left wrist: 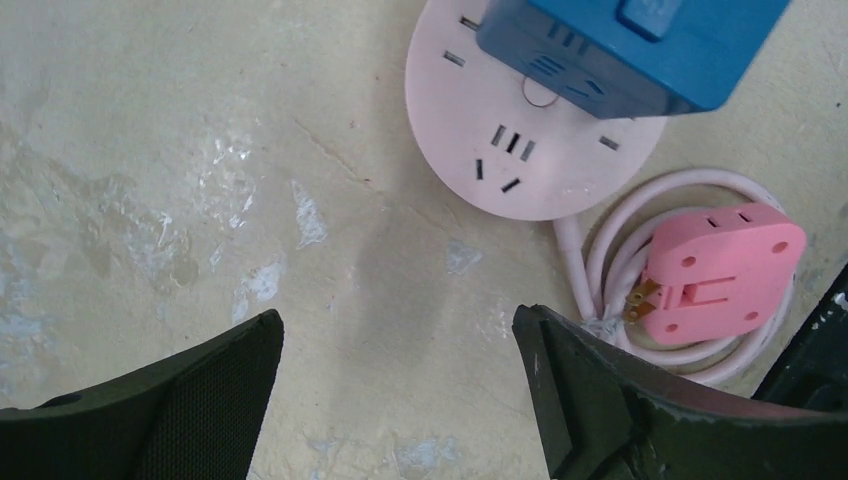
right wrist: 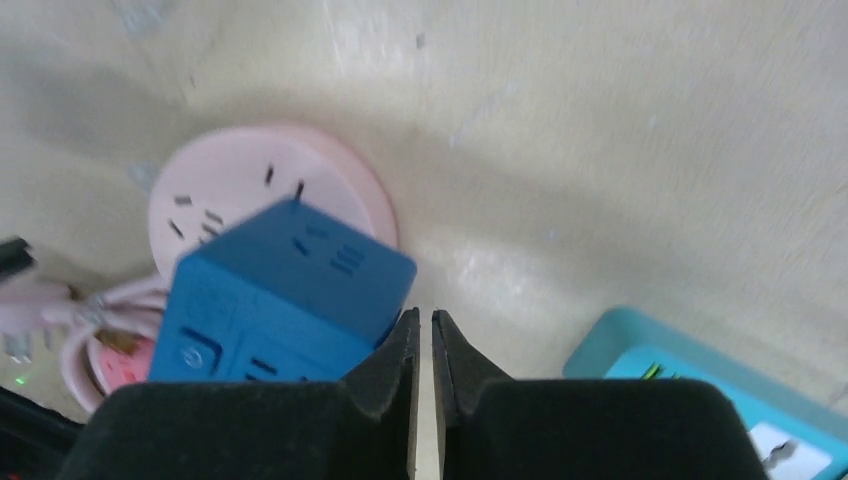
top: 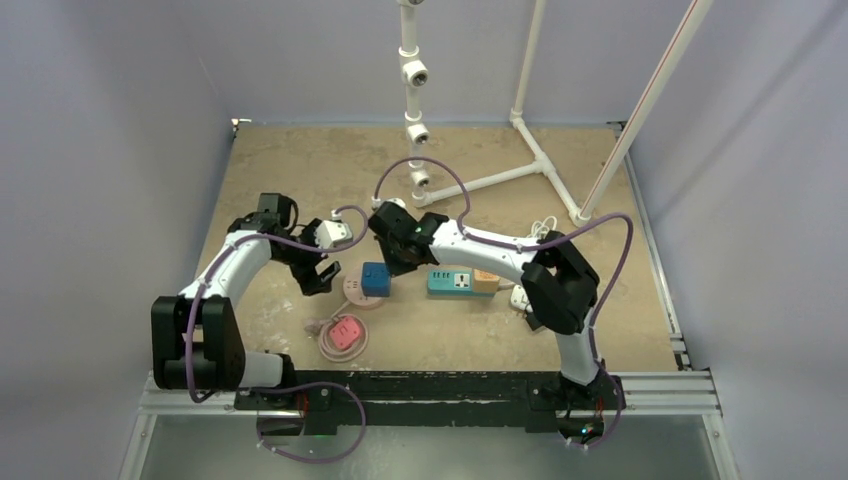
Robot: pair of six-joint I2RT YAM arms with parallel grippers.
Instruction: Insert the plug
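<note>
A blue cube adapter (top: 376,279) sits on the round pink socket disc (left wrist: 470,150), whose cable coils round a pink plug block (left wrist: 720,275). Above and just right of the cube is my right gripper, its fingers shut close together; whether anything is between them is hard to see, and the cube lies beyond the tips. My left gripper stands open, left of the disc, with bare surface between its fingers.
A teal power strip (top: 445,283) with a tan cube (top: 486,281) lies to the right, with white plugs and cables beside it. A white pipe frame (top: 485,180) stands behind. Bare surface lies left.
</note>
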